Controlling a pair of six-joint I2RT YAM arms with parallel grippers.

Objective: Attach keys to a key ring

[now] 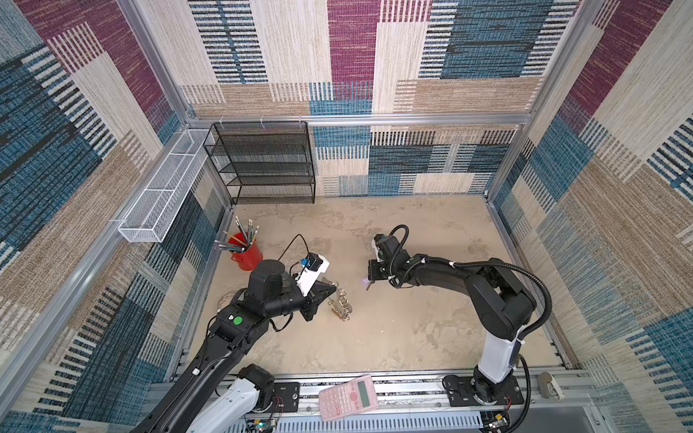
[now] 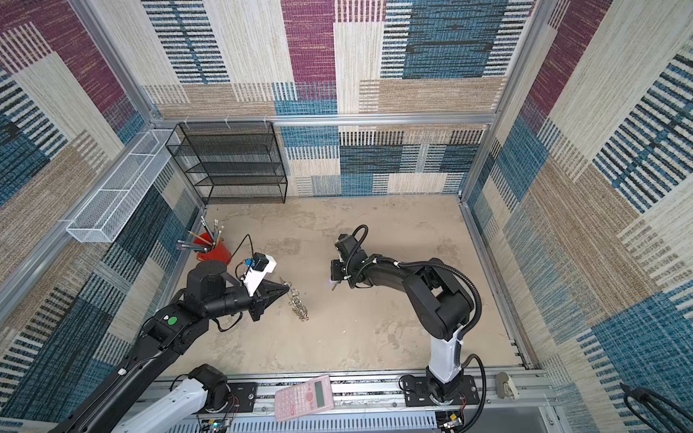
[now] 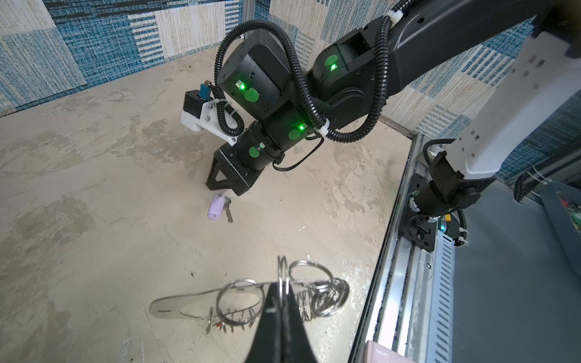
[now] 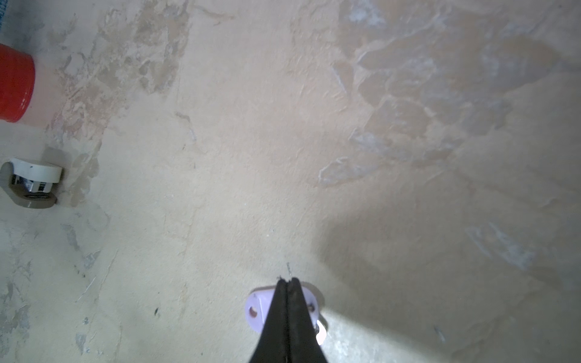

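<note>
A bunch of metal rings (image 1: 340,306) hangs from the tips of my shut left gripper (image 1: 330,288); in the left wrist view the rings (image 3: 324,297) appear blurred around the fingertips. A lilac tag (image 3: 215,207) lies on the table beside a metal key (image 3: 228,210). My right gripper is shut with nothing seen between its fingers, directly over the lilac tag (image 4: 257,308), partly hiding it.
A red cup of pens (image 1: 247,256) stands at the back left, with a small white-and-grey item (image 4: 33,184) near it. A pink calculator (image 1: 348,397) lies at the front rail. The table's back right is clear.
</note>
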